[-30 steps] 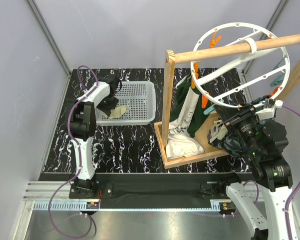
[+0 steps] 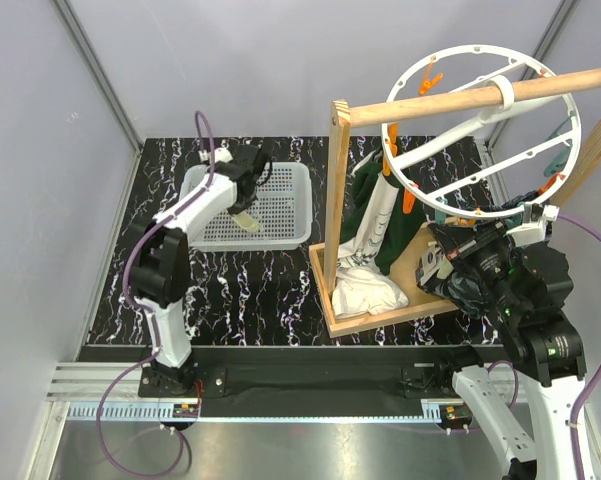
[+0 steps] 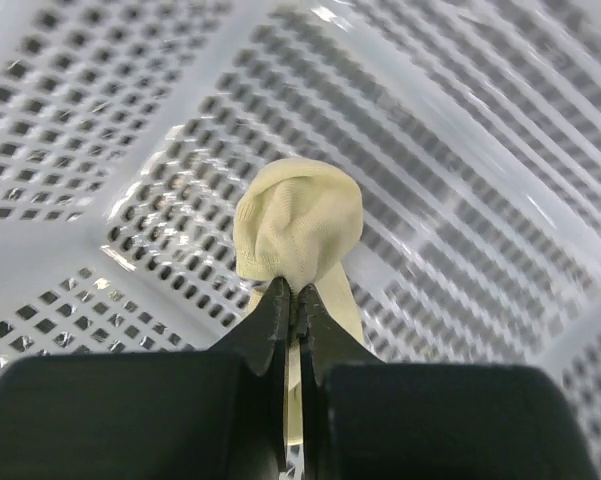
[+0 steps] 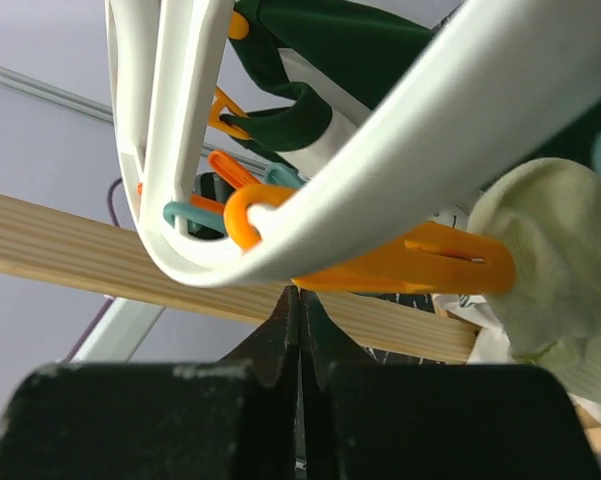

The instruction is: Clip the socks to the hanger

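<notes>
In the left wrist view, a pale yellow sock (image 3: 298,215) is pinched between the tips of my left gripper, which is shut on it; its lower part hangs behind the fingers. From the top, that sock (image 2: 246,221) appears over the grey basket (image 2: 305,200). The white round hanger (image 2: 390,100) hangs from a wooden bar at right. Close under its rim, my right gripper is shut, with nothing showing between its fingertips. An orange clip (image 4: 410,262) on the rim is just above those tips; whether they touch it, I cannot tell.
A wooden stand (image 2: 337,200) separates the basket from the hanger. Green and white socks (image 2: 380,215) hang below the ring, and a greenish sock (image 4: 550,260) hangs beside the orange clip. White cloth (image 2: 365,292) reaches the stand's base. Dark tabletop in front of the basket is clear.
My left gripper has moved right across the basket with the yellow sock, which now looks narrower. The right gripper has shifted only slightly by the hanger rim.
</notes>
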